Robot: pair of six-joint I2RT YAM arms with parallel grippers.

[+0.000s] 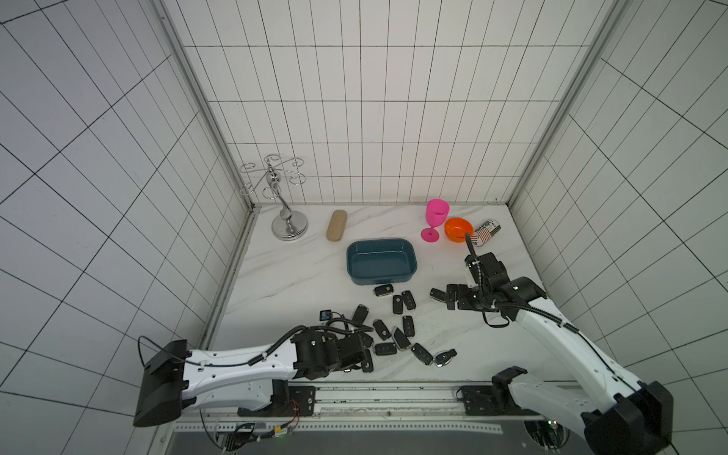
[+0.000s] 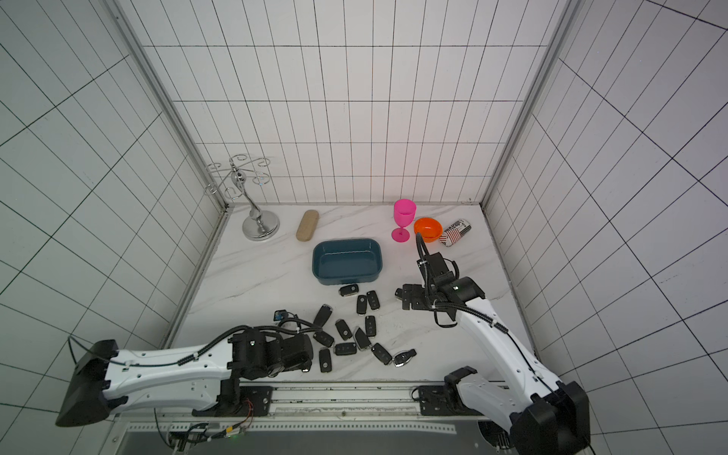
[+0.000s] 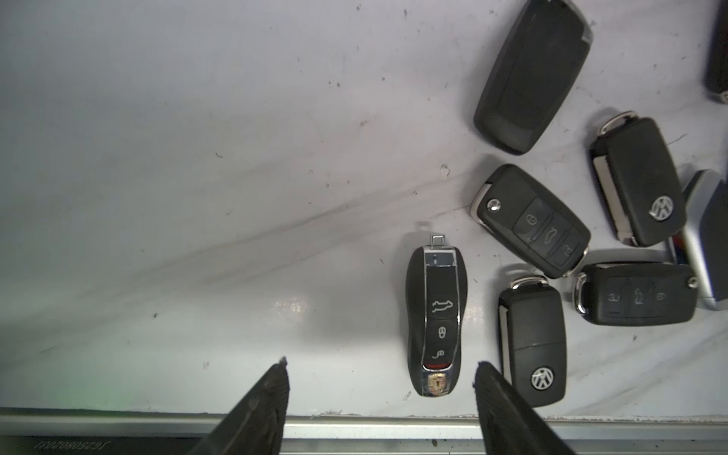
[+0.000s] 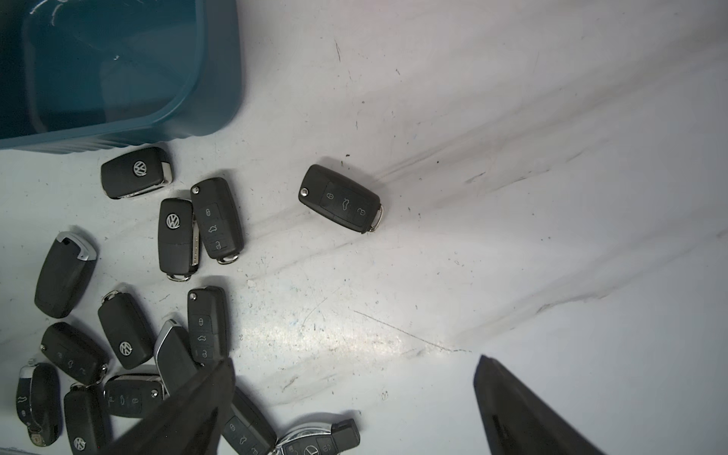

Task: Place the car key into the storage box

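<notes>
The teal storage box (image 1: 381, 261) stands at the table's middle and looks empty. Several dark car keys lie in front of it. In the left wrist view a Porsche key (image 3: 437, 322) lies upright in the picture, ahead of my left gripper and right of its midline. That gripper's fingers are apart, with nothing held. A VW key (image 3: 533, 341) lies just right of the Porsche key. My right gripper is open and empty; a lone flip key (image 4: 340, 198) lies on the table ahead of it.
A chrome stand (image 1: 288, 223) and a tan block (image 1: 336, 226) are at the back left. A pink goblet (image 1: 436, 214), orange bowl (image 1: 458, 229) and patterned cup (image 1: 486, 231) occupy the back right. Table space left of the keys is bare.
</notes>
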